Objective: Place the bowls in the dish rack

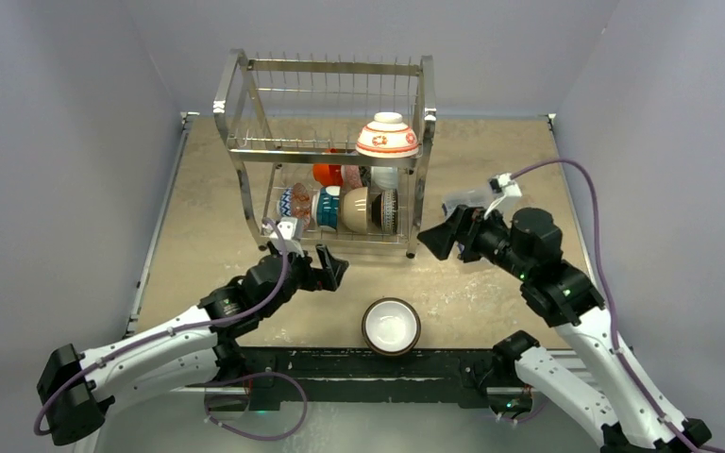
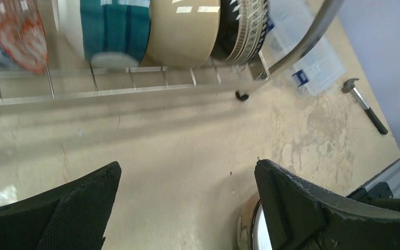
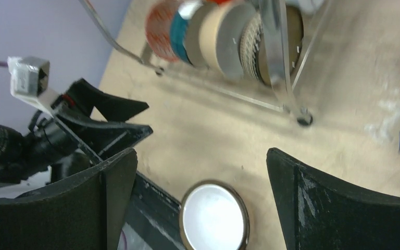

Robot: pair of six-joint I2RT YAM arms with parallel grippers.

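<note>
On the top shelf of the metal dish rack (image 1: 326, 160), at its right end, a white-and-orange bowl (image 1: 387, 140) sits upside down. Several bowls stand on edge on the lower shelf, among them a teal bowl (image 1: 327, 209), a beige bowl (image 1: 356, 210) and a dark patterned bowl (image 1: 388, 212). A dark-rimmed bowl with a white inside (image 1: 391, 327) rests upright on the table near the front edge. In front of the rack's left side, my left gripper (image 1: 332, 268) is open and empty. Right of the rack, my right gripper (image 1: 446, 241) hangs open, also empty.
A clear plastic box (image 2: 310, 57) lies right of the rack, partly covered by my right arm in the top view. Farther right is a hammer (image 2: 364, 105). The table between the rack and the dark-rimmed bowl is clear.
</note>
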